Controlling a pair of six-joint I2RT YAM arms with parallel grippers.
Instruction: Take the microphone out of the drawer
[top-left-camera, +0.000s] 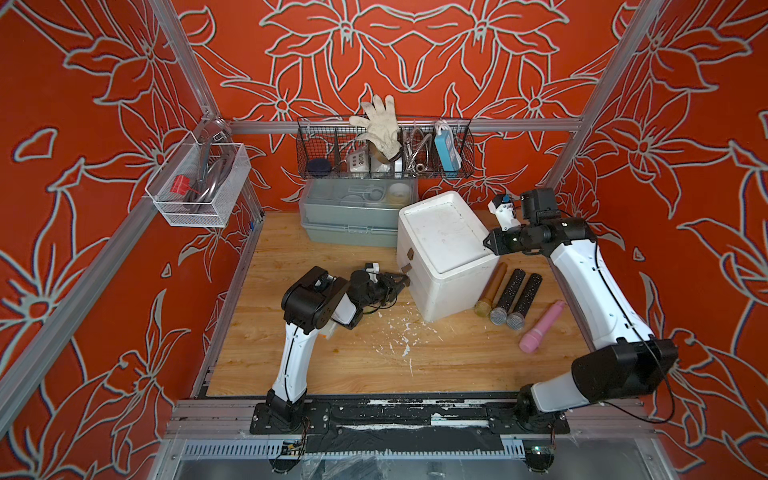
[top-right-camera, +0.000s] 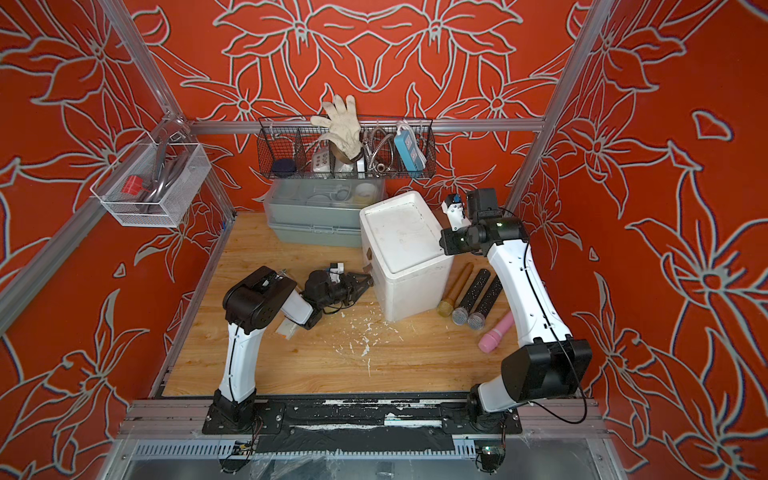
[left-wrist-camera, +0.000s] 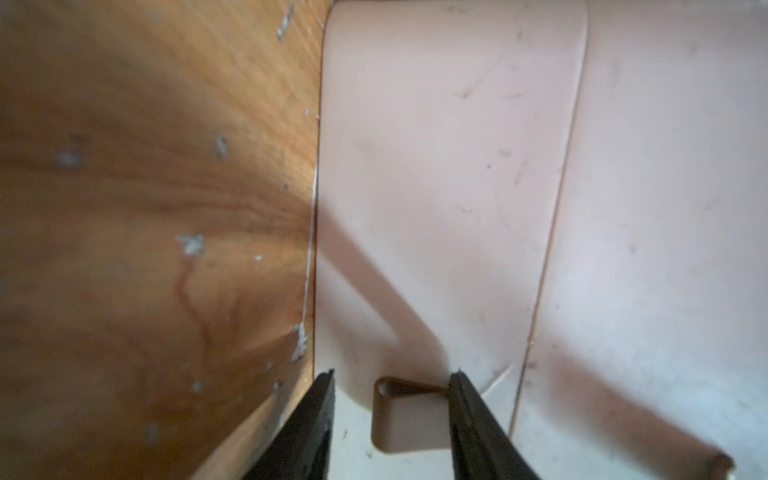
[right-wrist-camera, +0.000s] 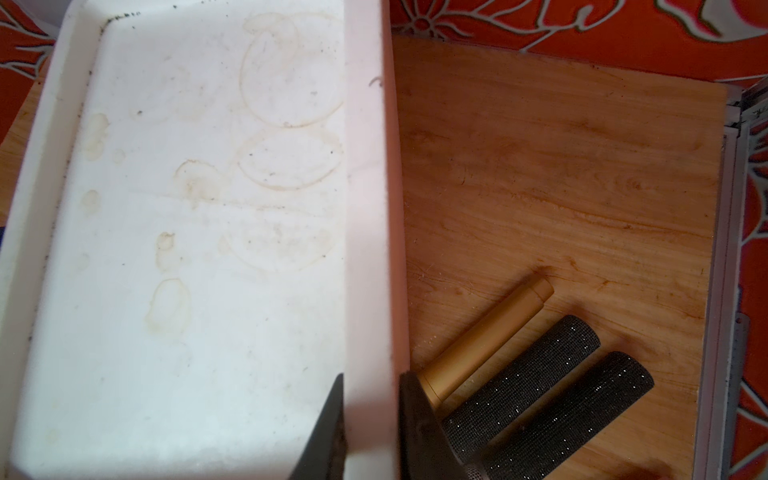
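Note:
A white drawer cabinet (top-left-camera: 444, 240) stands mid-table. My left gripper is low at its drawer fronts, fingers part open either side of a brown pull tab at the middle of a drawer front. Whether anything is between them is not clear beyond that pull tab. My right gripper is shut on the cabinet's top right rim (right-wrist-camera: 366, 240). No microphone inside a drawer is visible; the drawers look closed.
Several microphone-like tubes lie right of the cabinet: gold (right-wrist-camera: 480, 336), black (right-wrist-camera: 568, 416), pink (top-left-camera: 541, 326). A grey toolbox (top-left-camera: 344, 232) and wire baskets stand behind and left. The front table has white flakes.

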